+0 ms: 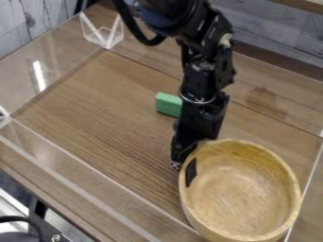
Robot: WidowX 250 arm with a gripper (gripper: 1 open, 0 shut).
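Note:
The black robot arm reaches down from the top to its gripper (187, 151), which is low at the upper-left rim of a large tan bowl (252, 189) at the lower right. The gripper appears shut, though its fingertips are partly hidden at the rim and hard to make out. A green block (168, 103) lies behind the gripper, to its left, partly hidden by the arm.
The wooden tabletop (89, 123) is clear on the left and centre. A white wire-like holder (104, 28) stands at the back left. Black cables lie at the lower-left edge.

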